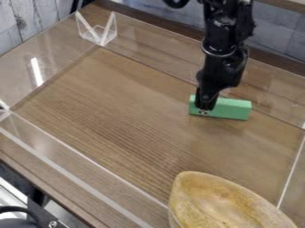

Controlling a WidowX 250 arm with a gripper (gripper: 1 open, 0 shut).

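A green block point(226, 108) lies flat on the wooden table point(107, 125), right of centre. My black gripper point(205, 101) reaches down from the top and hangs at the left part of the block's top. Its fingers are dark and small, and whether it touches the block is unclear.
A large yellow bowl point(220, 200) sits at the bottom right. A clear plastic V-shaped stand point(98, 28) is at the back left. Black cables lie at the lower left corner. The middle and left of the table are clear.
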